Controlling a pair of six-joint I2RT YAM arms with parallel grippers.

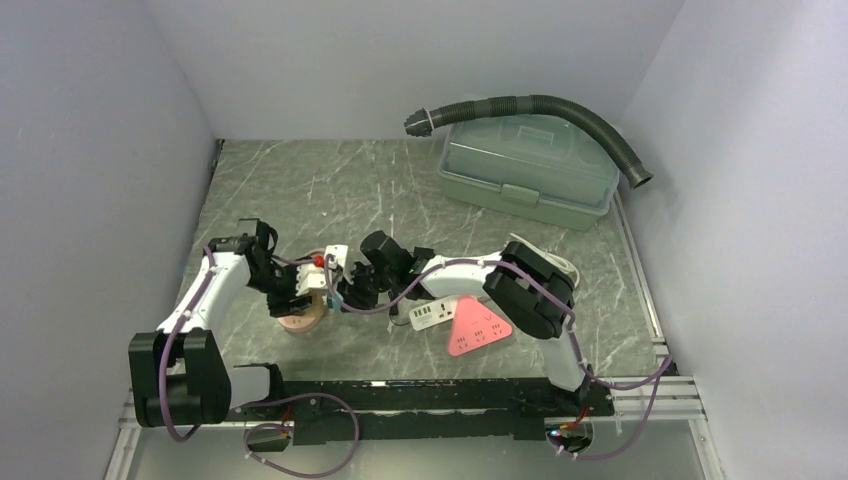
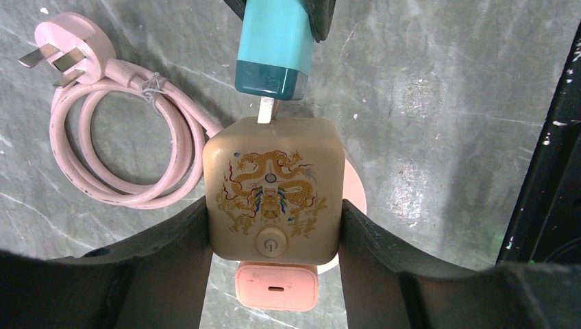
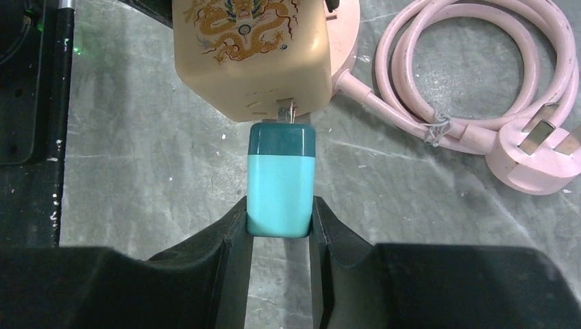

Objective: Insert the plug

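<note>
A cream block with a gold dragon print (image 2: 274, 175) and a power button fills the middle of the left wrist view, with my left gripper shut on its sides. My right gripper is shut on a teal plug (image 3: 281, 181) with a darker front end. Bare metal prongs (image 3: 286, 113) bridge the short gap between plug and block, at the slots in the block's face. Their tips are hard to make out, so I cannot tell whether they are inside the slots. In the top view both grippers meet at the left of the table.
Beneath the block lies a round pink socket base (image 2: 354, 188) with a coiled cord (image 2: 157, 199) and pink three-pin plug (image 2: 75, 48). A white strip (image 1: 432, 313) and a pink triangular socket (image 1: 475, 328) lie under the right arm. A green toolbox (image 1: 530, 165) stands back right.
</note>
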